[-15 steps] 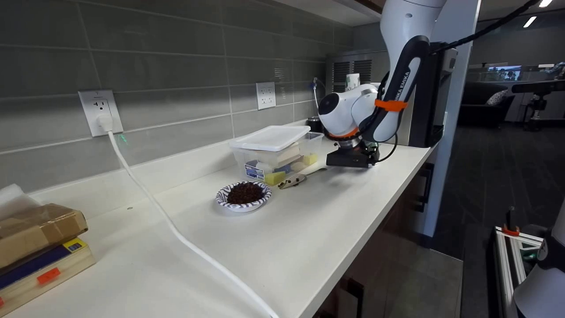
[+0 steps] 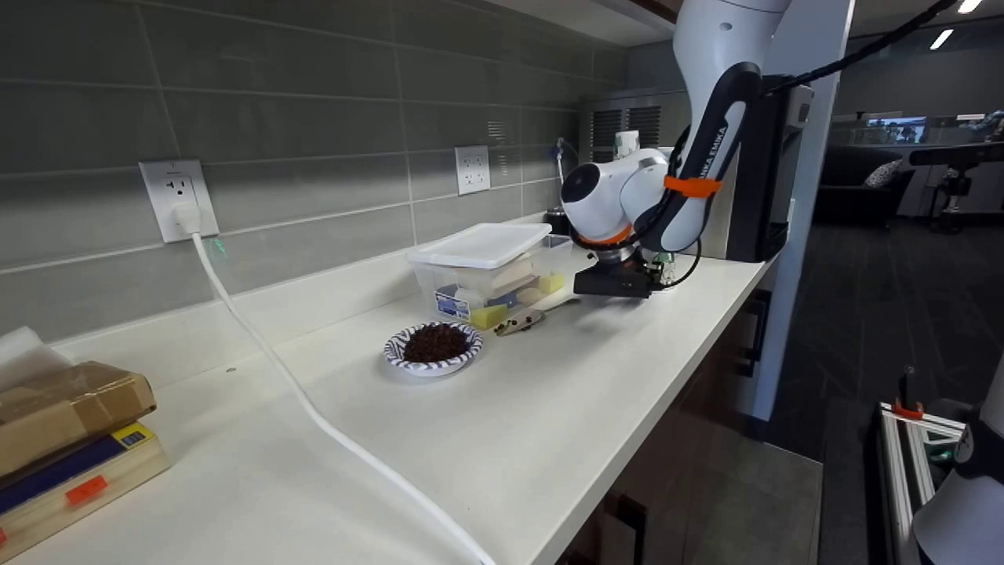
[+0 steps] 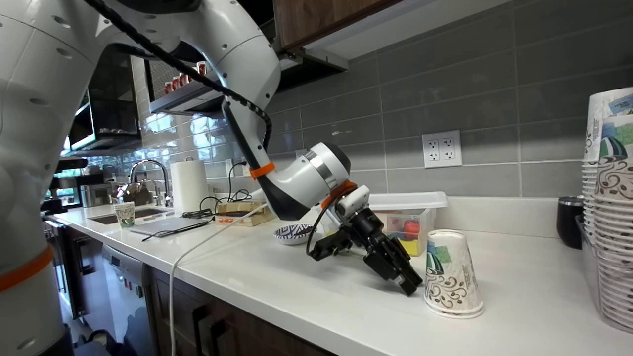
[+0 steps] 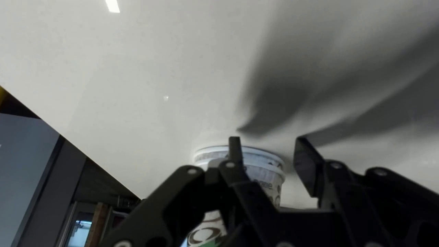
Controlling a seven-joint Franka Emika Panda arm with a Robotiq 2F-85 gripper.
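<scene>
An upside-down paper cup (image 3: 451, 273) with a leaf and swirl pattern stands on the white counter (image 3: 522, 267). My gripper (image 3: 409, 286) is tilted low over the counter, its tips just left of the cup's lower part in exterior view 2. In the wrist view the black fingers (image 4: 235, 150) are apart, with a gap between the tips. The cup's rim (image 4: 263, 153) shows behind one finger and partly across that gap; the fingers hide much of the cup. Nothing is visibly gripped. Whether a finger touches the cup, I cannot tell.
A patterned bowl (image 2: 461, 361) of dark pieces sits on the counter near a scoop (image 2: 520, 322) and a lidded clear bin (image 2: 442, 278). Tall stacked cups (image 3: 614, 237) stand at the right in exterior view 2. In exterior view 1 the counter's front has a white cable running across it and a small stack with a cardboard box at the left.
In exterior view 1 my gripper has shifted slightly left. A bit of the patterned cup now shows to its right, where the gripper covered more of it before.
</scene>
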